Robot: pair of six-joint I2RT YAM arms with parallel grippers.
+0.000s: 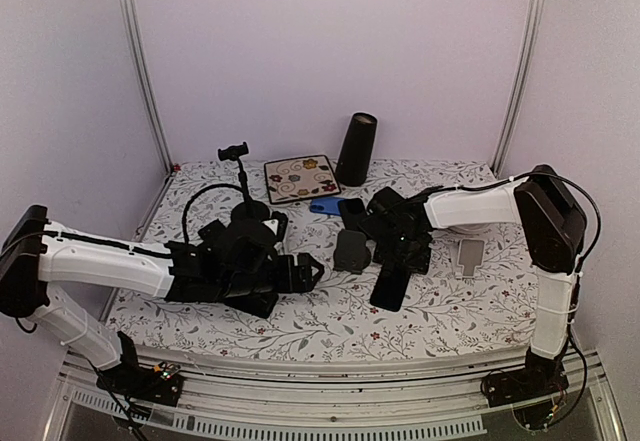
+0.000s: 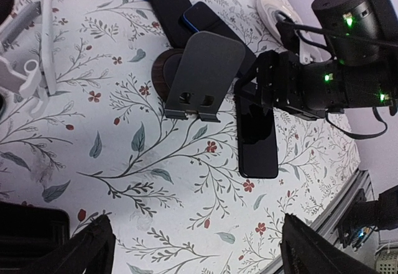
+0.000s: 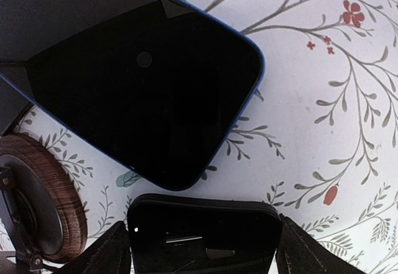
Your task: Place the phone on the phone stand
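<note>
A black phone (image 1: 389, 287) (image 2: 257, 146) (image 3: 202, 240) lies flat right of the dark phone stand (image 1: 351, 251) (image 2: 205, 69), which has a round wooden-edged base. My right gripper is down at the phone's far end, a finger at either side of it; whether it grips is unclear. My left gripper (image 1: 305, 273) stands open above bare table, left of the stand, with nothing between its fingers.
Other phones lie behind, one blue (image 1: 326, 205) and one dark with blue edge (image 3: 143, 81). A patterned board (image 1: 300, 177) and a black cylinder (image 1: 356, 149) stand at the back. A white stand (image 1: 468, 257) is at right. The front middle is clear.
</note>
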